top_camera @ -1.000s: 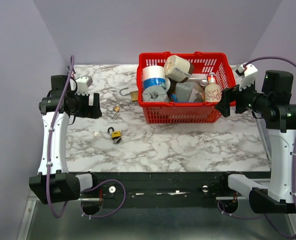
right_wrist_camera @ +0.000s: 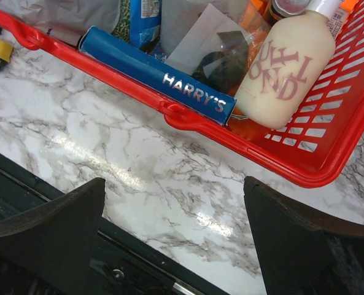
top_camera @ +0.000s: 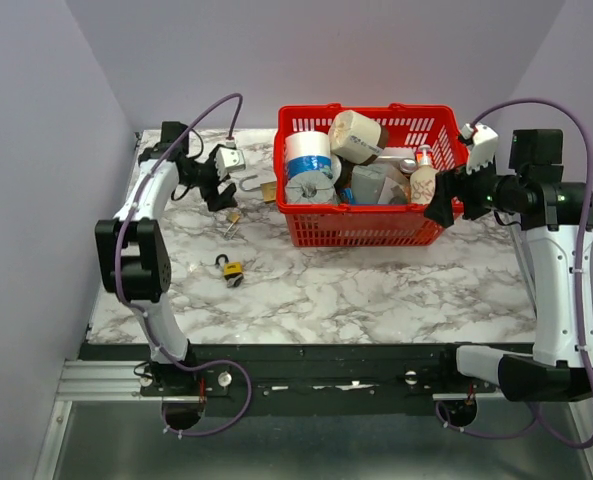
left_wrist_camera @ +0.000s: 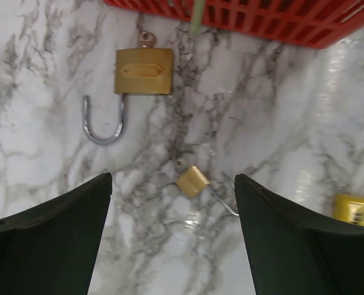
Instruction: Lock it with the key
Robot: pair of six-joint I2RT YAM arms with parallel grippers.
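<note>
Three padlocks lie on the marble table with their shackles standing open. The large brass padlock has a small round key head at its end. Smallest is a brass padlock with a thin shackle and what looks like a key head at its corner. The yellow and black padlock lies nearer the front. My left gripper is above the table over the smaller locks, its fingers apart with nothing between them. At the basket's front right corner, my right gripper stands open and empty.
A red basket full of packages and bottles takes up the back middle; its wall stands close to the large padlock. Front middle and right of the marble tabletop are clear.
My left arm has swung toward the back and inward from the left edge, carrying its gripper near the large and small padlocks. The right arm has shifted slightly left. The padlocks have not moved.
</note>
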